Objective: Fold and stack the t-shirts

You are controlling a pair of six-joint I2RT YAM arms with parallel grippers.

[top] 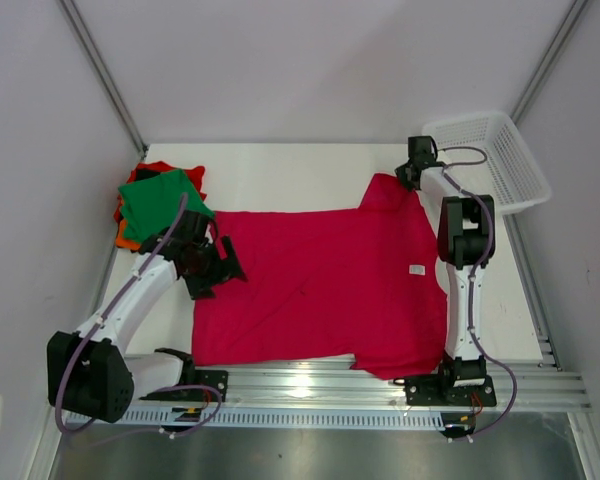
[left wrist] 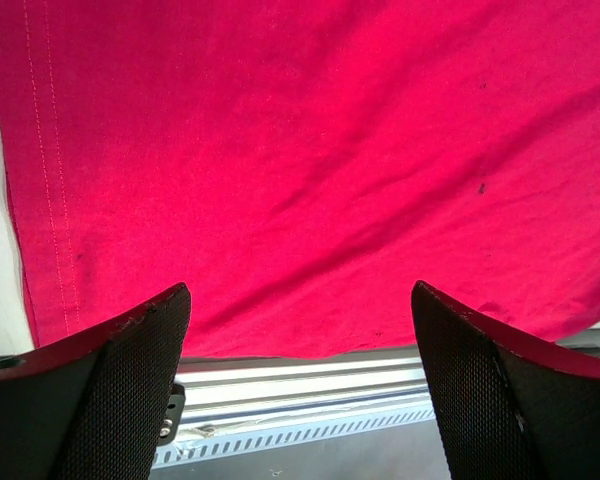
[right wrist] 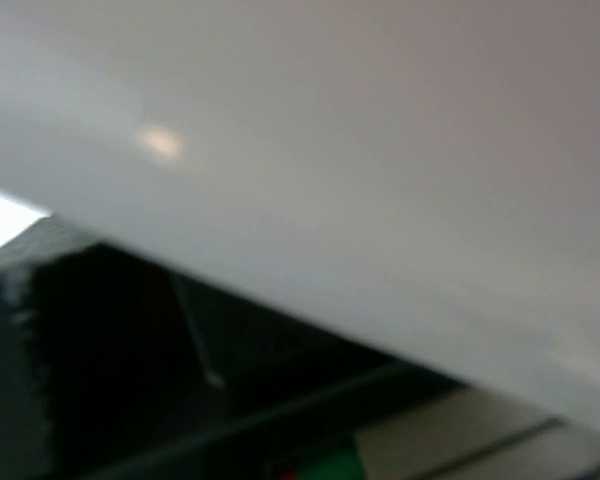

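A red T-shirt (top: 310, 280) is spread over most of the table, its raised corner at the back right under my right gripper (top: 408, 175). That gripper is shut; the top view does not show whether cloth is between its fingers, and its own view is blurred. My left gripper (top: 220, 268) hangs open over the shirt's left part, and in the left wrist view red cloth (left wrist: 300, 170) with a stitched hem lies below its fingers. A pile of folded green, red and orange shirts (top: 155, 205) sits at the back left.
A white plastic basket (top: 520, 170) stands at the back right beside the right arm. Bare white table (top: 270, 175) shows along the back. Walls enclose the table, and a metal rail runs along the front edge.
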